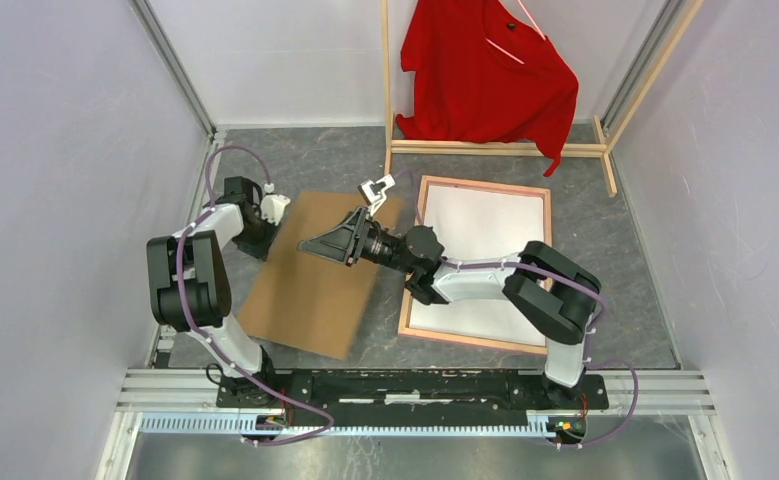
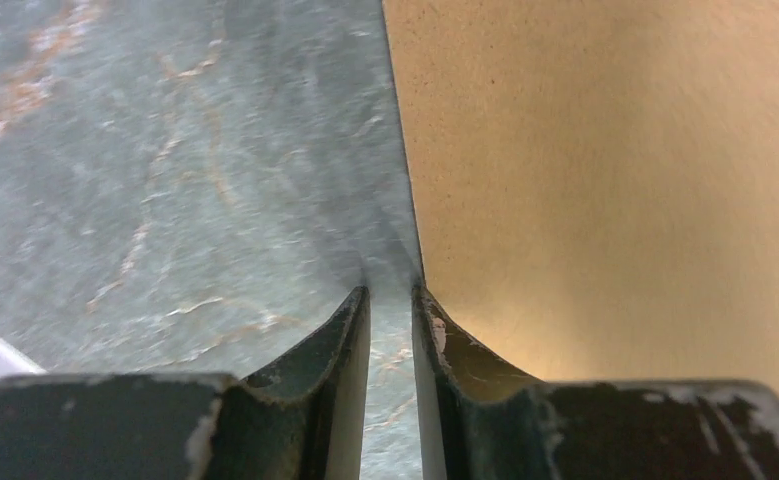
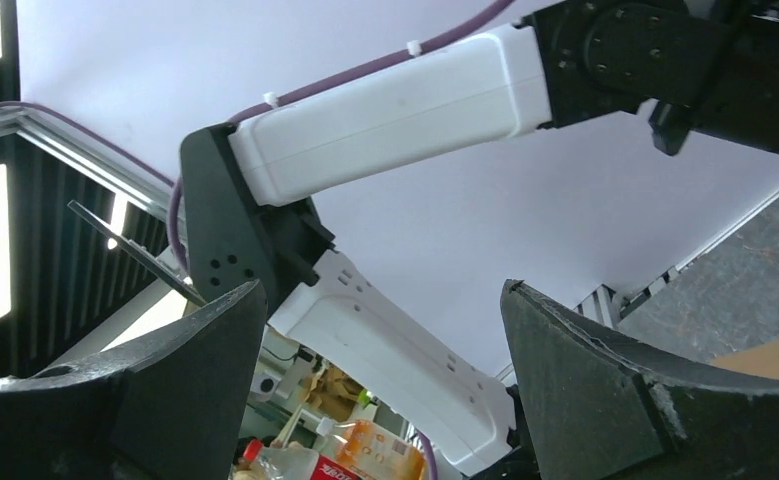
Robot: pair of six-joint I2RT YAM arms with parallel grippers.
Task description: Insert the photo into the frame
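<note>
A flat brown sheet (image 1: 315,275), with no picture visible on it, lies slanted on the grey table left of the wooden frame (image 1: 548,230). The frame lies flat with a white panel inside, partly covered by my right arm. At the sheet's left edge is my left gripper, its fingers close together. Only bare table shows in the narrow gap, and the sheet's edge meets the right fingertip (image 2: 423,300). Above the sheet's right part, my right gripper is raised and wide open, with nothing between its fingers.
A red shirt (image 1: 490,75) hangs on a wooden rack (image 1: 495,149) at the back. White walls close in both sides. Bare table (image 1: 305,155) lies behind the sheet, and a strip of it runs between sheet and frame.
</note>
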